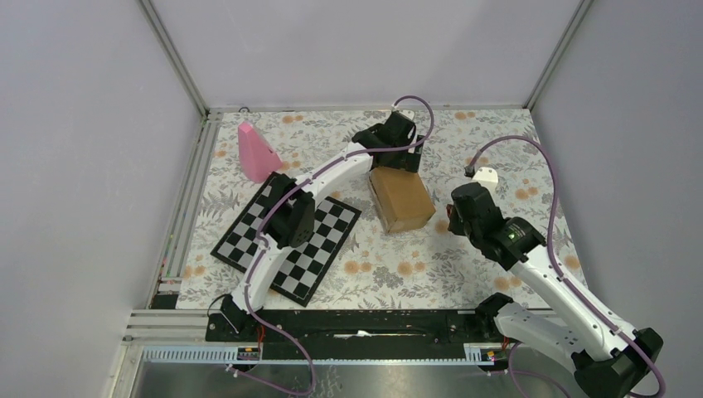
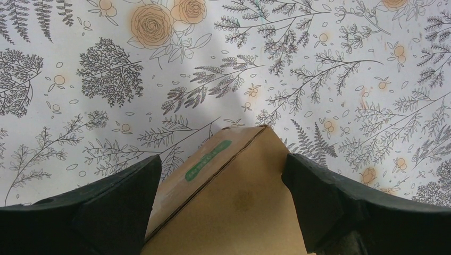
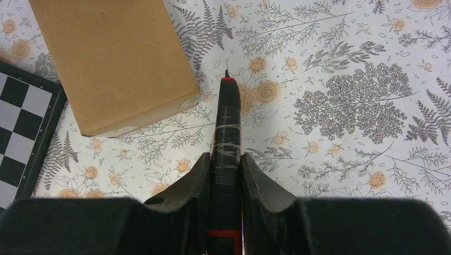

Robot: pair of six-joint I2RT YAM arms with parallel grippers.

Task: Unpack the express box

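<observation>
A closed brown cardboard box lies on the patterned cloth near mid-table. My left gripper is open at the box's far end. In the left wrist view a corner of the box reaches up between the spread fingers, and a strip of tape with a green mark runs along one side. Contact between the right-hand finger and the box is hard to judge. My right gripper is shut on a slim black cutter with red bands and a thin pointed tip, right of the box and apart from it.
A black-and-white checkered board lies left of the box. Behind it stands a pink wedge-shaped object. Open cloth stretches in front of the box and at the back right.
</observation>
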